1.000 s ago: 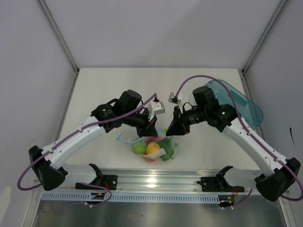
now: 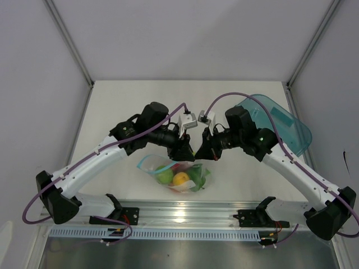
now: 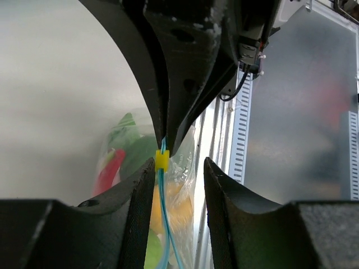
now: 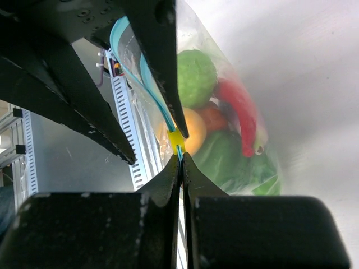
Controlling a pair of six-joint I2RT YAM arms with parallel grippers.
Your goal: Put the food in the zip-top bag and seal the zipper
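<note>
The clear bag [image 2: 168,179] holds several vegetables and fruits: a green one [image 4: 196,73], a red pepper [image 4: 241,112], an orange one [image 4: 194,131]. Its blue zip strip carries a yellow slider [image 3: 162,159]. My left gripper is open, its fingers either side of the zip line by the slider. My right gripper is shut on the zip top just beyond the slider, with the thin blue strip at its fingertips. Both grippers meet over the bag, close together.
A teal plastic tub [image 2: 280,129] stands at the right of the table. The table's front rail [image 2: 179,204] runs just below the bag. The back and left of the table are clear.
My left gripper has moved slightly up and right, closer to the right gripper. The right arm has shifted only slightly.
</note>
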